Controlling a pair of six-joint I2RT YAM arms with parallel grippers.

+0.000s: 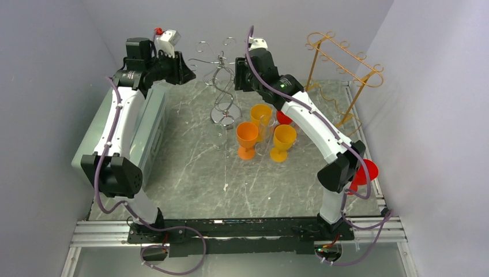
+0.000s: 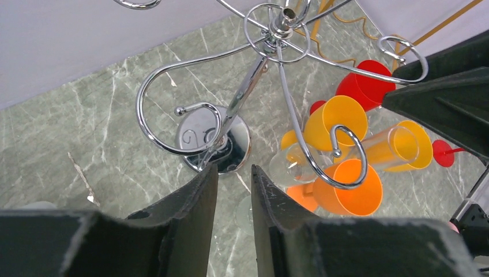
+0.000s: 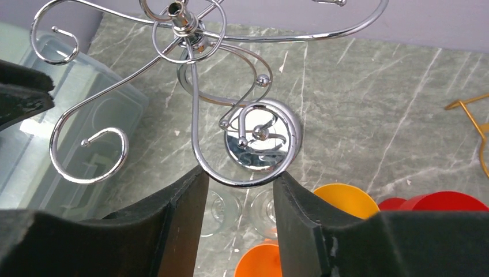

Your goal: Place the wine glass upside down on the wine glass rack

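Note:
The silver wine glass rack (image 1: 224,72) stands between the two arms, its curled wire arms bare of any glass in these views. To its left, my left gripper (image 1: 191,75) is partly open, with an empty gap between its fingers in the left wrist view (image 2: 234,170). On the rack's other side my right gripper (image 1: 239,75) is also partly open. A wire loop of the rack (image 3: 245,183) appears across the gap between its fingers; contact cannot be judged. Clear wine glasses (image 1: 265,135) stand on the table near the rack's round base (image 1: 225,114), some partly hidden behind the fingers.
Orange goblet (image 1: 247,134), yellow goblets (image 1: 284,138) and a red one (image 1: 284,118) crowd the table front-right of the rack. A gold rack (image 1: 346,55) is at the right, and a pale green bin (image 1: 144,127) at the left. The table's front middle is clear.

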